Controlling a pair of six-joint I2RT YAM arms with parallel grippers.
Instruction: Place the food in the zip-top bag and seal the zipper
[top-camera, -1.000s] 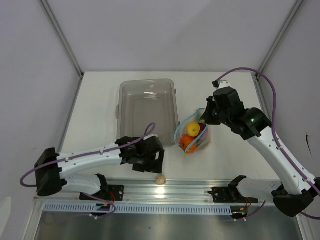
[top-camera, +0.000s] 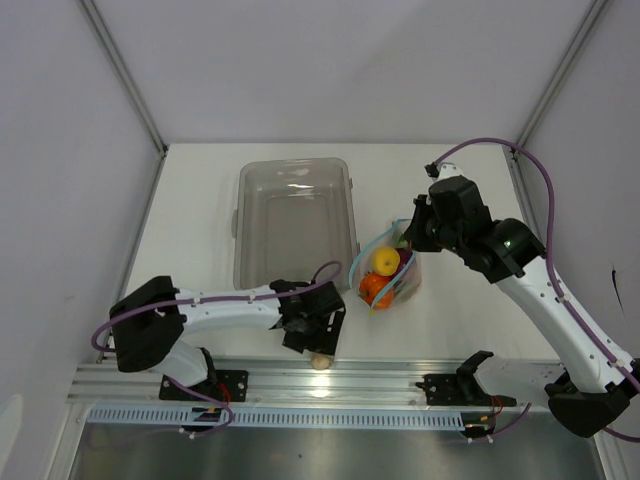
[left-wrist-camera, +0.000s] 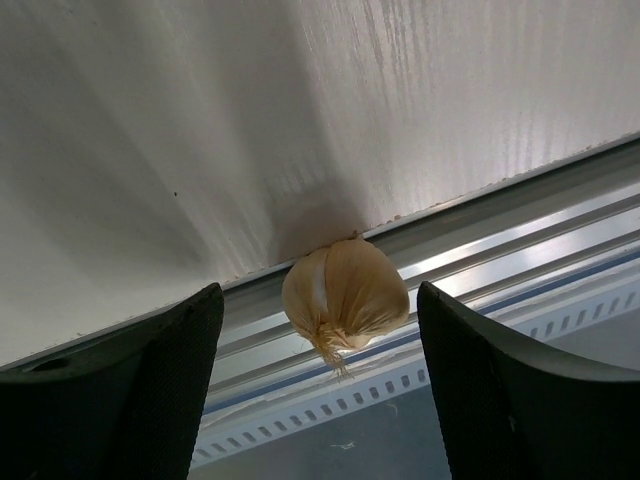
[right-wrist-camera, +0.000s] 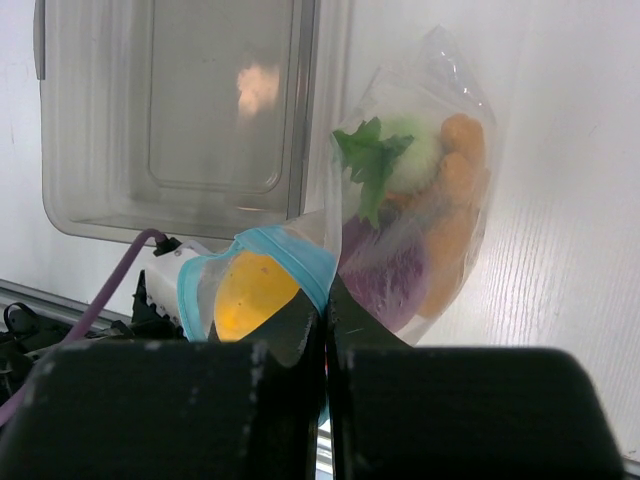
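An onion (left-wrist-camera: 345, 295) rests at the table's front edge, between the spread fingers of my left gripper, which is open above it; the top view shows the onion (top-camera: 321, 362) just below that hand. My right gripper is shut on the blue-zippered rim of the zip top bag (right-wrist-camera: 285, 250). In the bag (top-camera: 395, 292) are a yellow fruit (top-camera: 385, 261), an orange-red item (top-camera: 374, 288), purple produce (right-wrist-camera: 385, 280), leafy greens (right-wrist-camera: 370, 160) and several orange pieces. Whether anything thicker than film sits in the right fingers is hidden.
An empty clear plastic bin (top-camera: 295, 220) stands left of the bag, behind my left arm. Bare table lies at the far left and to the right of the bag. A metal rail (top-camera: 250, 372) runs along the front edge.
My left arm has moved right and slightly toward the front, closing in over the onion. The right gripper and the bag are nearly unchanged.
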